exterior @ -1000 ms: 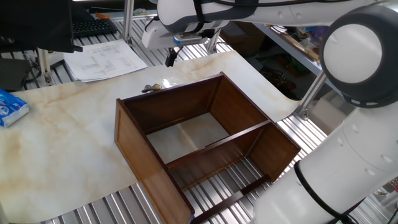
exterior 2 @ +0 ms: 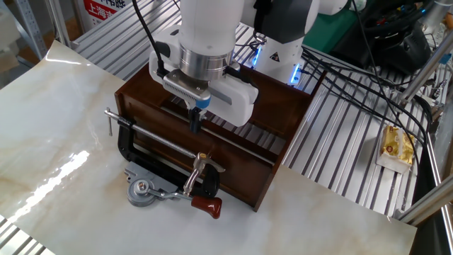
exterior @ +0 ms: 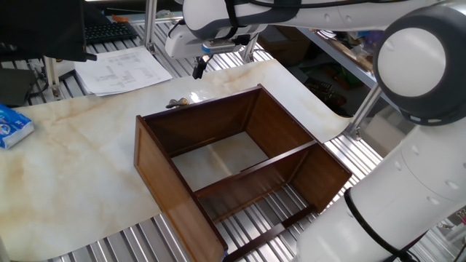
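Observation:
My gripper (exterior 2: 195, 122) hangs pointing down over the wooden frame in exterior view 2, its dark fingers together and nothing showing between them. Exterior view 1 has the gripper (exterior: 199, 70) at the top, well above the table. The dark brown wooden frame (exterior: 171, 200), split by a divider, stands open-topped on the table. Along its outer side in exterior view 2 lie a black clamp (exterior 2: 126, 145) with a long threaded rod and a grey metal crank tool (exterior 2: 142, 191) with a red-brown handle (exterior 2: 207, 206). The frame mostly hides these from exterior view 1.
Printed papers (exterior: 122, 70) and a keyboard (exterior: 109, 33) are at the back left. A blue packet (exterior: 13, 126) lies at the left edge. A small yellow-topped block (exterior 2: 396, 149) rests on the slatted surface. The marbled sheet (exterior: 73, 175) is largely bare.

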